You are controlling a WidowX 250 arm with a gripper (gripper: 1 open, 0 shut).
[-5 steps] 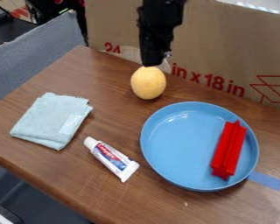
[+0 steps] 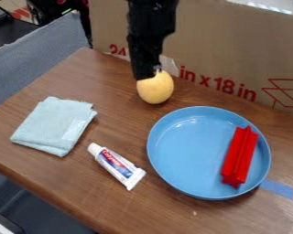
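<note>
My black gripper [image 2: 146,69] hangs from the top of the view, its tip just above a yellow round fruit or ball [image 2: 156,90] on the wooden table. It looks shut, with nothing visible held in it. A blue plate [image 2: 176,151] on the right holds a red block-like object [image 2: 238,156]. A toothpaste tube [image 2: 117,166] lies left of the plate, and a folded pale cloth [image 2: 52,121] lies at the left.
A cardboard box [image 2: 234,50] stands along the back of the table [image 2: 76,196]. A grey surface [image 2: 27,73] lies beyond the left edge. Bare wood lies between cloth and fruit.
My gripper has come down toward the yellow object since the frame about a second ago. The objects on the table have not moved.
</note>
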